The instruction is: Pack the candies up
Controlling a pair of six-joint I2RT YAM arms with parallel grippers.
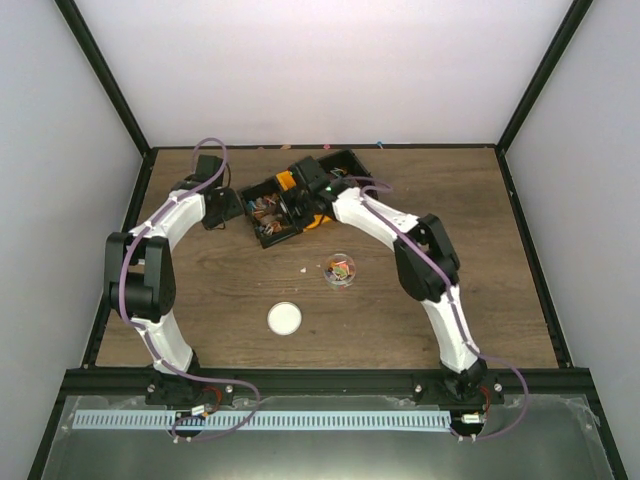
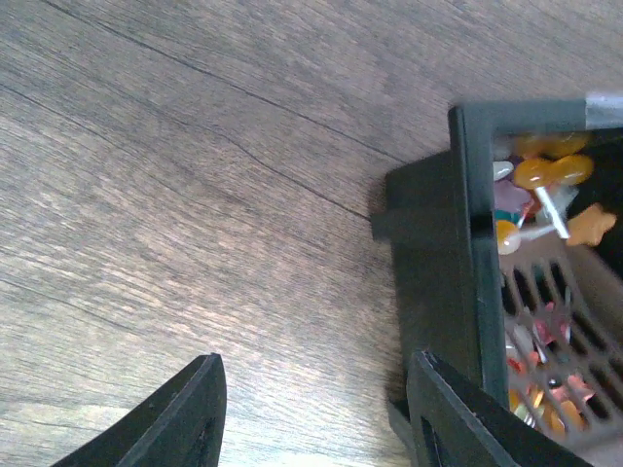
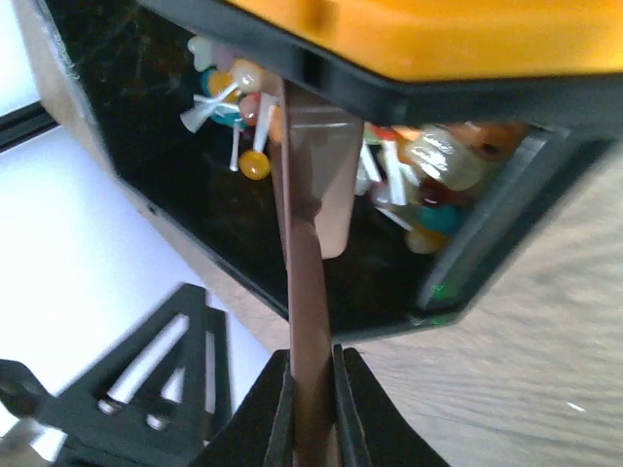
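A black compartment box [image 1: 285,232] holds unwrapped candies [image 1: 266,207], some on white sticks, with orange parts [image 3: 458,29] beside them. My right gripper is shut on a brown scoop-like tool [image 3: 311,302], whose far end lies among the candies inside the box. My left gripper stands open just left of the box, nothing seen between its fingers, with the box's dark corner [image 2: 477,311] in front of it. A clear round bowl [image 1: 339,269] of candies stands in front of the box.
A white round lid [image 1: 285,318] lies nearer the front. A few small loose pieces lie on the table. The right side and front of the wooden table [image 1: 480,280] are mostly clear.
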